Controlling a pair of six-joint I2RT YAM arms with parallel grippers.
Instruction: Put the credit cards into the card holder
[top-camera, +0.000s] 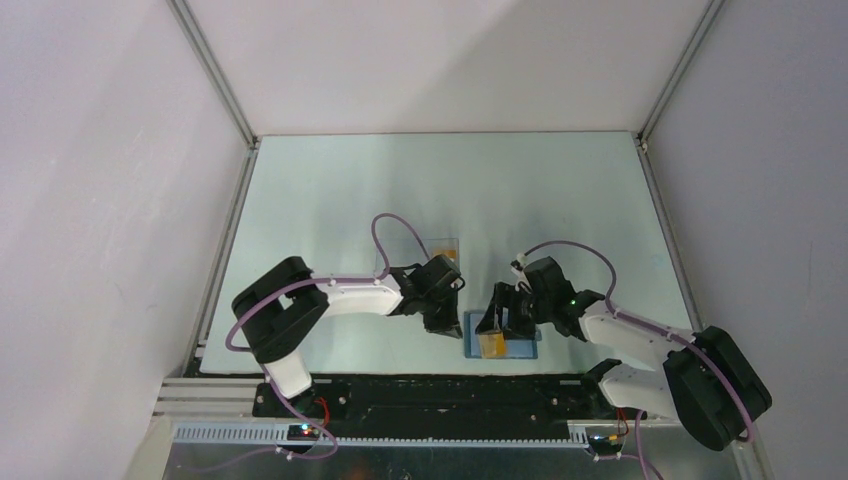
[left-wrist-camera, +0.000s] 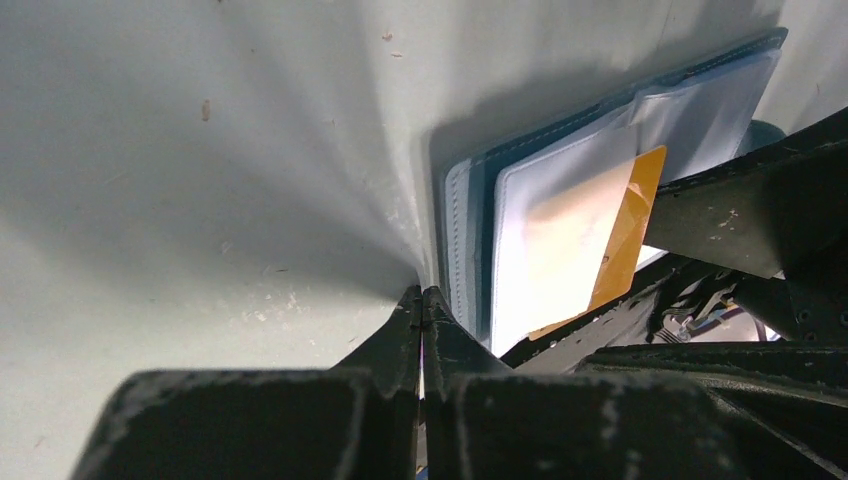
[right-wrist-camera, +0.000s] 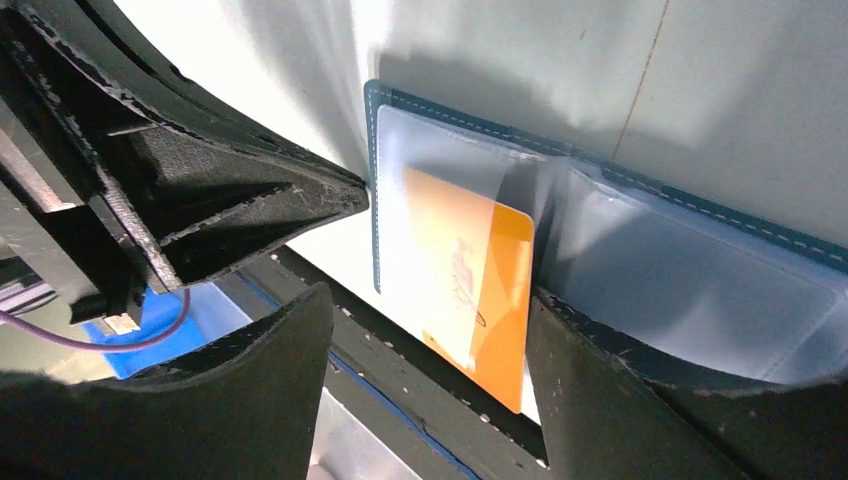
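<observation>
An open blue card holder with clear sleeves lies at the front edge of the board, an orange card in its left section. My left gripper is shut, nothing showing between its fingers, its tips low beside the holder's left edge. My right gripper is open over the holder, one finger on either side of the orange card's area, the right finger at the card's edge.
A clear case with orange inside lies behind my left arm, partly hidden. The back and left of the white board are clear. The two grippers are close together.
</observation>
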